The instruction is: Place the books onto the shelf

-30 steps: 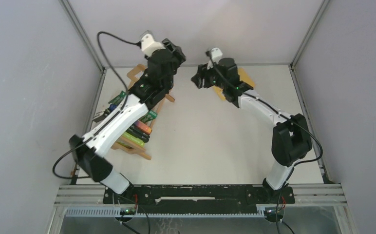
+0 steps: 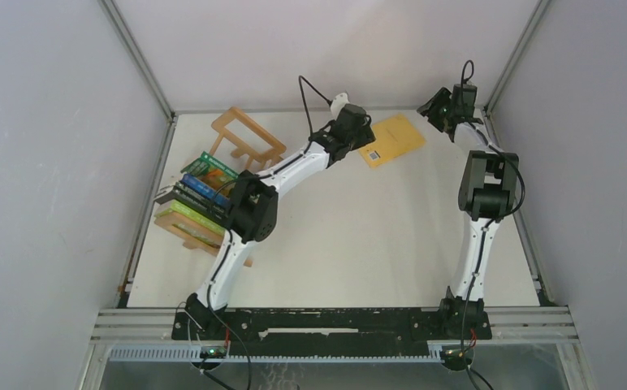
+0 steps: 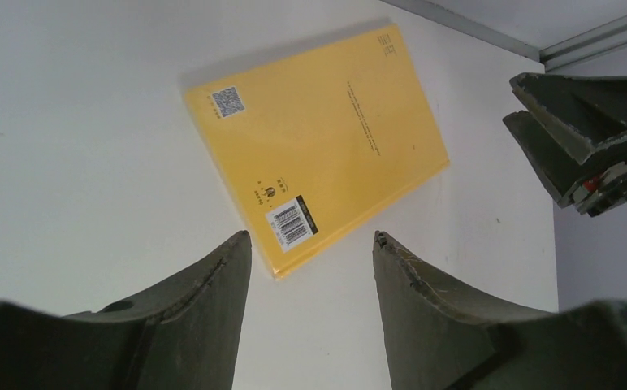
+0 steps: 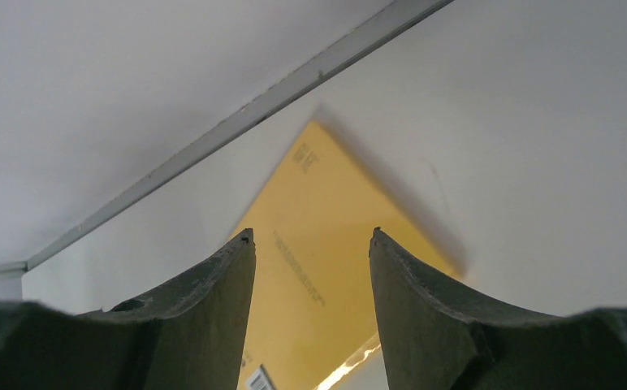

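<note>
A yellow book or file (image 2: 398,140) lies flat toward the back of the white table, turned at an angle. Its barcode corner points toward my left gripper (image 2: 367,136), which hovers just left of it in the top view. In the left wrist view the yellow book (image 3: 318,138) lies whole beyond the parted fingers (image 3: 225,284), nothing between them. Right of the book hangs my right gripper (image 2: 430,107), also open and empty; the right wrist view shows the book (image 4: 310,260) beyond and between its fingertips. On the left, several books (image 2: 201,183) stand in a wooden rack.
The wooden rack (image 2: 249,130) fills the table's left side, partly covered by my left arm. A tall wall and a rail (image 4: 253,110) run along the back edge. The table's middle and front (image 2: 359,236) are bare.
Both arms have swung right and reached out to the yellow book. The left came from over the rack, the right from left of the book to its right side. The book has stayed put.
</note>
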